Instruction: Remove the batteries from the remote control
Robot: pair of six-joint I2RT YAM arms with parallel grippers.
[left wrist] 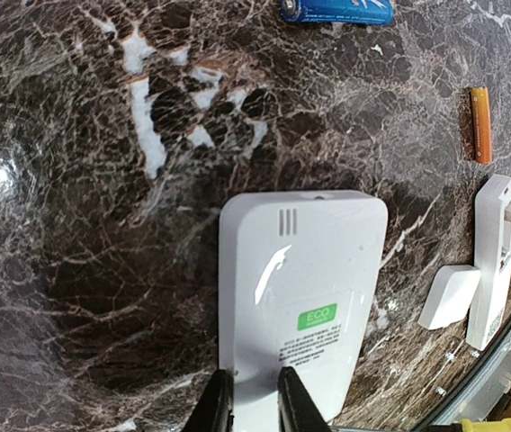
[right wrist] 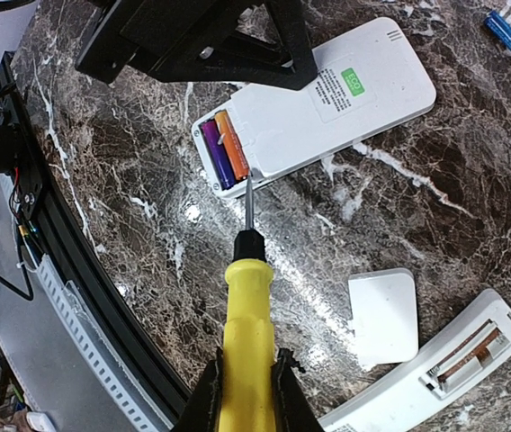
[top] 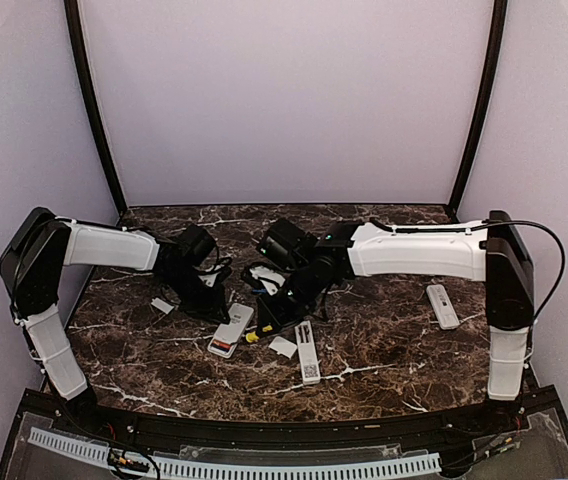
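Note:
The white remote control [right wrist: 372, 81] lies face down with its battery compartment uncovered. Inside sit an orange battery [right wrist: 231, 144] and a purple battery [right wrist: 217, 155], side by side. My left gripper is shut on the remote's body near its side edge; its exact contact is partly hidden. My right gripper is shut on the yellow handle of a screwdriver [right wrist: 249, 306]. The thin metal tip of that tool reaches the compartment's edge, by the orange battery's end; whether it touches the battery, I cannot tell.
A white cover [right wrist: 383, 315] and a second white remote [right wrist: 408, 387] with an open slot lie nearby. Loose blue [left wrist: 341, 9] and orange [left wrist: 480, 124] batteries rest on the marble surface. Another white remote [top: 442, 306] is far right, with clear surface before it.

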